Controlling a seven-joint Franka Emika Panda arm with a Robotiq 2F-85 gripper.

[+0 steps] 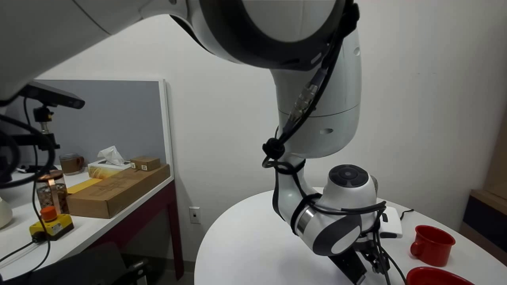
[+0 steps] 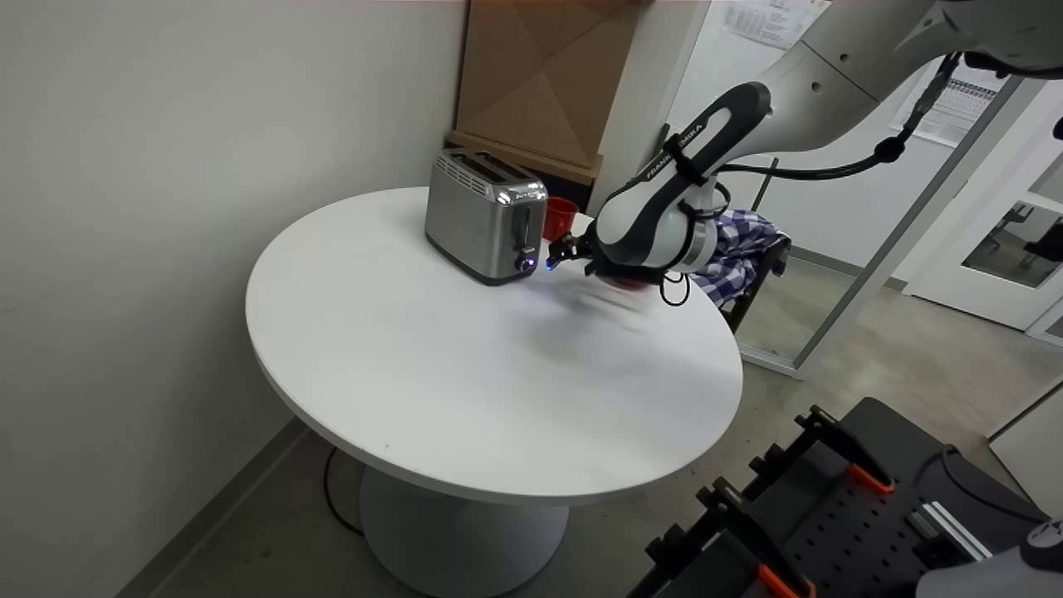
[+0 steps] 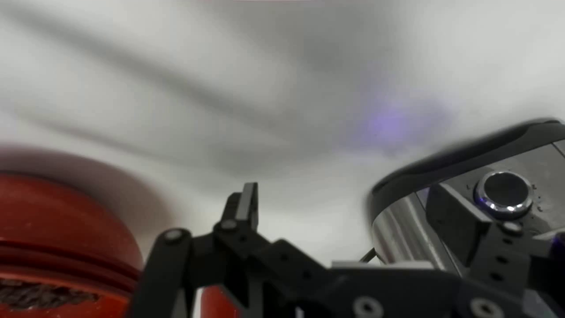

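My gripper is open, its two dark fingers wide apart with white table and part of the silver toaster showing between them. The right finger overlaps the front of the silver toaster in the wrist view, close by its round knob; whether they touch I cannot tell. In exterior view 2 the gripper hangs low over the table just right of the toaster. A red bowl holding dark bits lies to the left in the wrist view. Behind the hand stands a red mug.
The round white table is clear across its near and left parts. In exterior view 1 the mug and bowl sit at the right. A side table with boxes is at the left.
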